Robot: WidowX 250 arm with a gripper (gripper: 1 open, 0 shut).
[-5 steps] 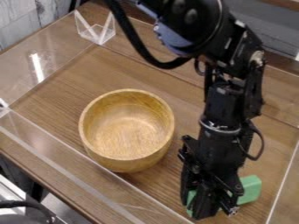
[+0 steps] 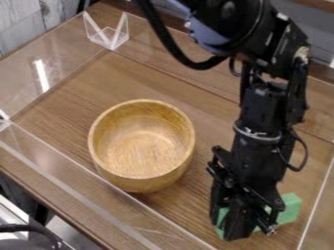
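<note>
My black gripper (image 2: 248, 210) is low at the front right of the table, its fingers over a green object (image 2: 287, 209), whose ends show on either side of them. It appears shut on that object, though the fingers hide much of it. A round wooden bowl (image 2: 141, 145) sits to the left of the gripper, apart from it.
A clear plastic holder (image 2: 107, 29) stands at the back left. The wooden table (image 2: 117, 78) is otherwise bare behind and left of the bowl. Its front edge runs along the lower left, with dark cables below.
The gripper has shifted very slightly, and the green object beneath it shows a little differently at the right. The bowl has not moved.
</note>
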